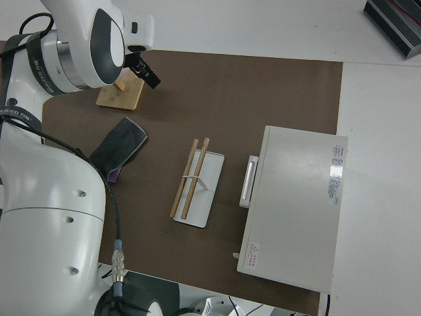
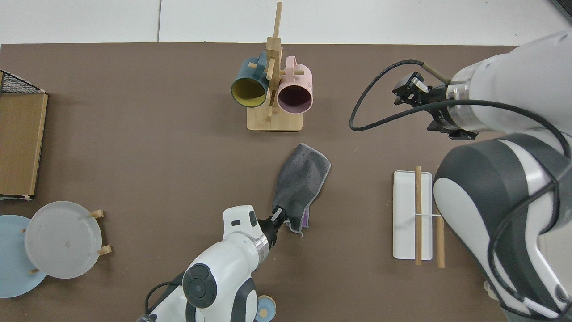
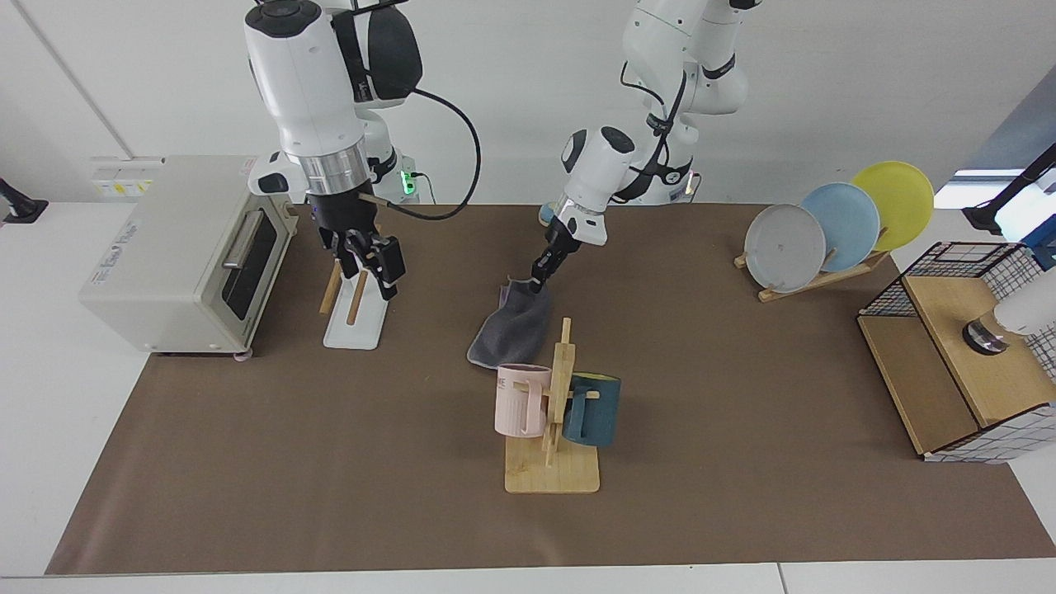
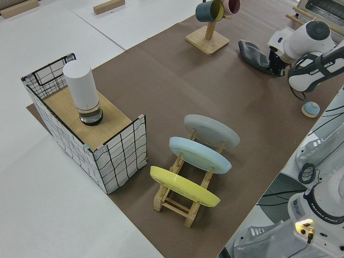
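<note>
A grey cloth (image 2: 300, 185) lies on the brown mat. The smaller arm's black gripper (image 2: 278, 219) is at its lower edge in the top view, seen also in the left view (image 3: 539, 279); whether it grips the cloth is unclear. The larger arm's gripper (image 3: 386, 277) hangs above a white board with two wooden rods (image 3: 354, 327); its fingers are hard to make out. A pink mug (image 2: 295, 94) and a teal mug (image 2: 248, 86) hang on a wooden stand.
A plate rack with white (image 2: 62, 239), blue and yellow plates stands at one end, near a wire-sided wooden shelf (image 2: 19, 145). A white oven (image 1: 293, 217) stands at the other end.
</note>
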